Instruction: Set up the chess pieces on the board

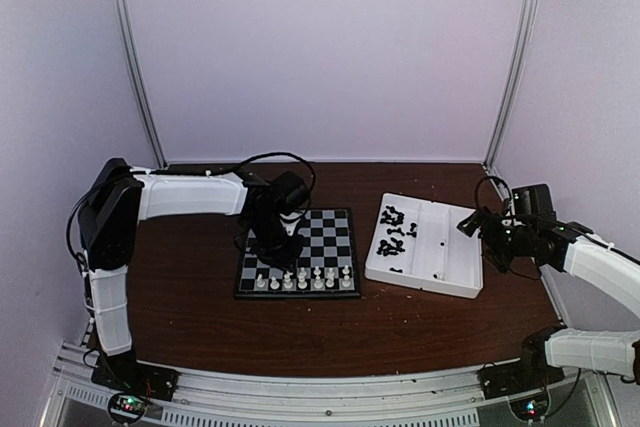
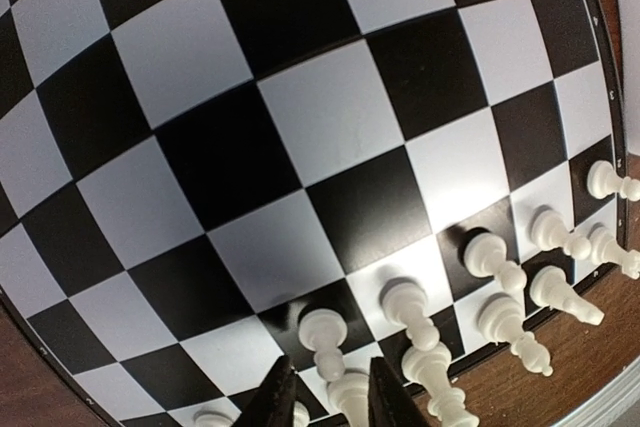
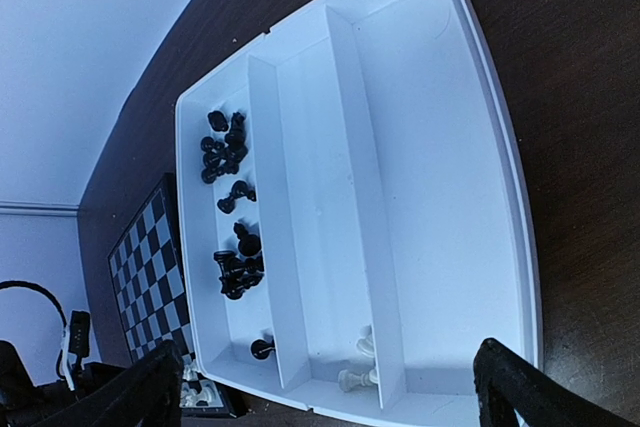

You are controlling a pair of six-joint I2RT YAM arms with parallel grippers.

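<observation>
Across the chessboard [image 1: 325,230] my left gripper reaches down to the near side, its tips low over the white pieces [image 1: 317,284] standing in the near rows. In the left wrist view the left gripper has its fingers apart; a white pawn [image 2: 323,332] and a taller white piece [image 2: 350,395] show between and beyond them, and contact cannot be made out. The black pieces [image 3: 238,272] lie in a side compartment of the white tray [image 3: 450,147]. My right gripper is open over the tray, its fingers wide apart and empty.
Two white pieces [image 3: 358,377] lie in the tray's middle compartment; its wide compartment looks empty. Low dividers [image 3: 355,147] run along the tray. Most of the board's middle squares are bare, and the brown table [image 1: 300,337] in front is clear.
</observation>
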